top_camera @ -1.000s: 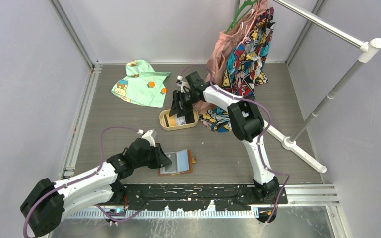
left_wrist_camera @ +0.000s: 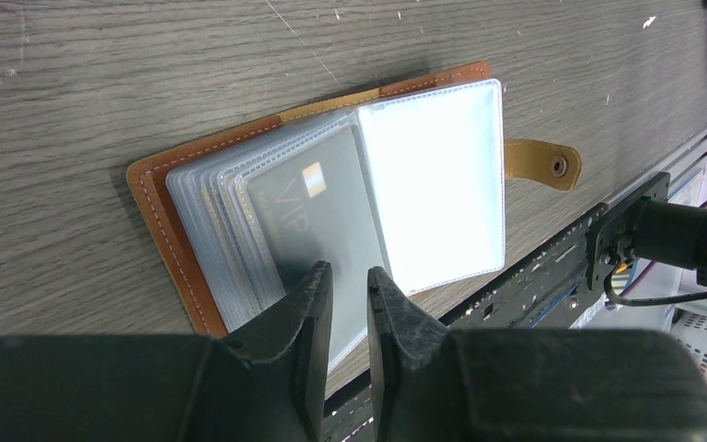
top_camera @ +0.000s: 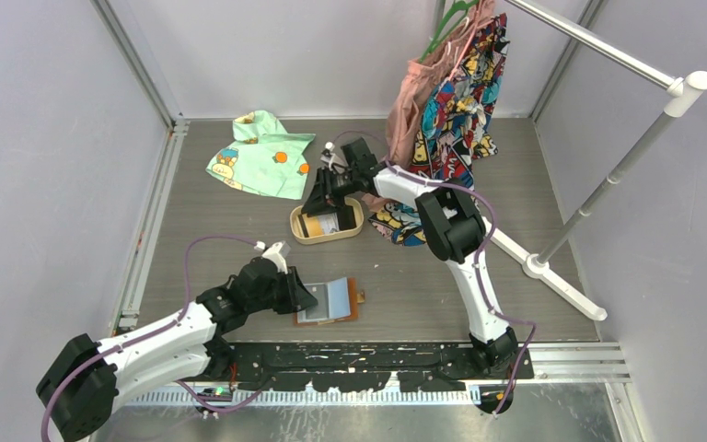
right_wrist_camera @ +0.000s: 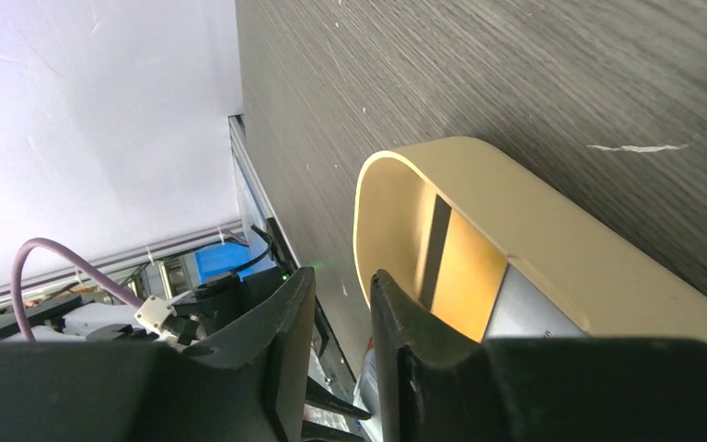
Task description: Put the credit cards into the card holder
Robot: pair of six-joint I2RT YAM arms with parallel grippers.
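Observation:
The brown card holder [left_wrist_camera: 170, 239] lies unfolded on the table, its clear sleeves fanned to the left and one pale sleeve [left_wrist_camera: 437, 184] on the right. A grey VIP card [left_wrist_camera: 308, 207] shows in the upper sleeve. My left gripper is over the sleeves' near edge, its fingers a narrow gap apart; what they grip is unclear. A cream tray [top_camera: 329, 238] with several cards, among them a yellow card [right_wrist_camera: 469, 276] and a grey-white card [right_wrist_camera: 527, 308], is at my right gripper. Its fingers stand slightly apart at the tray's end; no card shows clearly between them.
A green patterned cloth [top_camera: 262, 158] lies behind the tray on the left. Clothes [top_camera: 456, 120] hang from a white rack [top_camera: 571, 230] at the right. Bare table separates the tray from the holder.
The right gripper and the tray have both shifted slightly to the left. My left arm and the card holder look unmoved.

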